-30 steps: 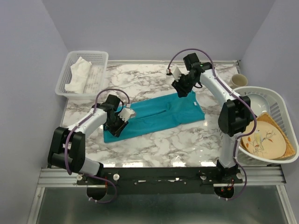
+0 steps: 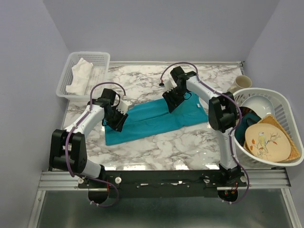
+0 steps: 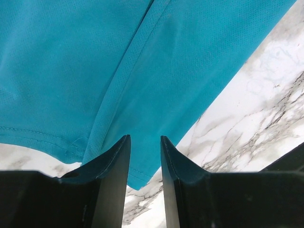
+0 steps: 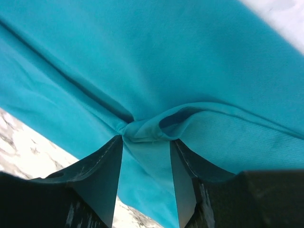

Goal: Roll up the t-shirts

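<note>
The teal t-shirt [image 2: 152, 124] lies across the middle of the marble table, its near half folded lengthwise into a long strip. Over its left end my left gripper [image 2: 117, 128] is open; the left wrist view shows the folded strip [image 3: 142, 71] beyond the parted fingers [image 3: 115, 166], nothing between them. My right gripper [image 2: 172, 108] stands open at the shirt's middle. In the right wrist view, a raised, crumpled fold [image 4: 154, 128] lies just at the tips of its fingers [image 4: 108, 159], and whether they touch the cloth I cannot tell.
A white basket [image 2: 102, 71] holding a white cloth stands at the back left. To the right, a larger white basket [image 2: 294, 123] contains plates and other items, with a beige cup [image 2: 241, 82] behind it. Bare marble [image 2: 190, 147] lies in front of the shirt.
My right gripper has moved left and towards the front, down to the shirt's middle. The left gripper has shifted slightly left over the shirt's left end.
</note>
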